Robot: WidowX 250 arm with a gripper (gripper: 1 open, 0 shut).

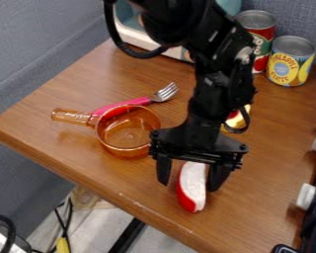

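My black gripper [189,173] is open over a white and red oblong object [192,196] on the wooden table, with one finger on either side of its upper end. The object lies lengthwise toward the front edge. An orange translucent pan [125,149] with a handle sits to the left, and a fork [162,94] with a pink handle lies behind it. A yellow object [236,121] is partly hidden behind the arm.
A red can [261,54] and a yellow can [290,69] stand at the back right, near a pale container [131,32]. A dark appliance with white knobs [308,198] borders the right side. Left table area is occupied by the pan and fork.
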